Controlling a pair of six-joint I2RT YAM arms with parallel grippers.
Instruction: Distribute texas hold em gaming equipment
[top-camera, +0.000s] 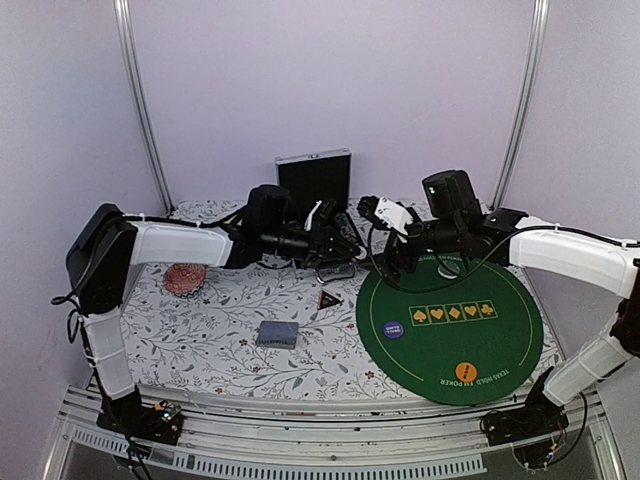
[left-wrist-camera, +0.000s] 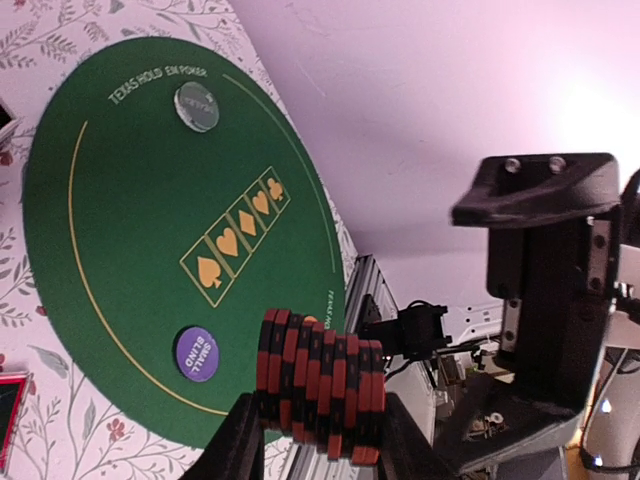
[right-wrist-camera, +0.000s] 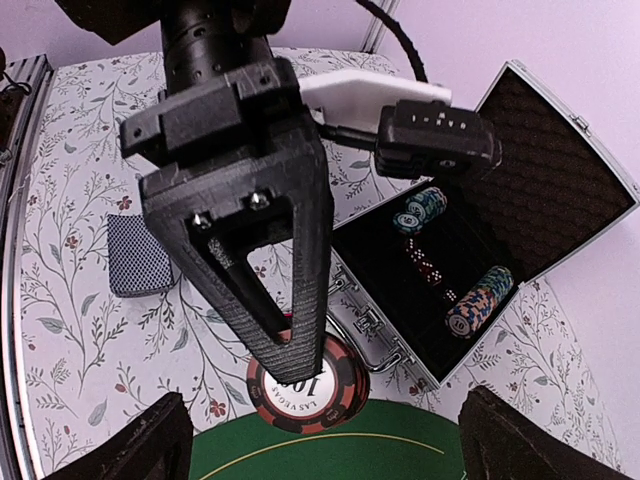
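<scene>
My left gripper (top-camera: 340, 250) is shut on a stack of red and black chips, held upright above the table near the green mat's upper-left edge; in the right wrist view the top chip (right-wrist-camera: 305, 400) faces the camera. My right gripper (top-camera: 395, 255) is open, close beside the stack on its right, its fingers either side of the view below it. The green poker mat (top-camera: 450, 350) carries a small blind marker (left-wrist-camera: 197, 353), an orange marker (top-camera: 465, 371) and a silver dealer button (left-wrist-camera: 196, 106).
An open chip case (right-wrist-camera: 555, 170) with chip stacks and dice stands at the back. A grey card deck (top-camera: 277, 334), a small triangular piece (top-camera: 328, 300) and a red patterned bowl (top-camera: 185, 278) lie to the left.
</scene>
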